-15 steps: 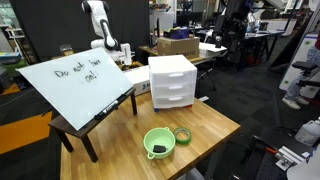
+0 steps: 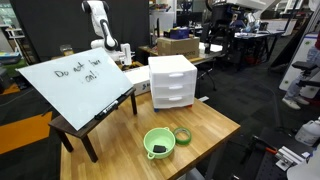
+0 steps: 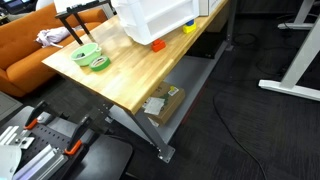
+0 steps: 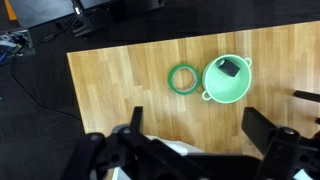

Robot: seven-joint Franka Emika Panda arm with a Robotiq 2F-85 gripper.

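Note:
A light green bowl with small handles [image 4: 226, 91] stands on the wooden table, and a small black block [image 4: 229, 68] lies inside it. Beside the bowl, apart from it, a green ring like a tape roll [image 4: 171, 79] lies flat. Exterior view 1 shows the same bowl [image 2: 153, 137] and ring [image 2: 182, 130] near the table's front. From above, my gripper is open with its dark fingers far apart and nothing held between them. In exterior view 1 only part of the arm shows at the top right; the fingertips cannot be made out there.
A white drawer unit [image 2: 174, 82] stands behind the bowl, and a tilted white board with writing [image 2: 75, 88] is on the left. Exterior view 2 shows a small red object [image 3: 158, 45] by the drawers. Bare table [image 2: 215, 125] lies right of the ring.
The arm part at the top right of exterior view 1 has shifted left and lower into view. The bowl, ring and drawers have stayed where they were.

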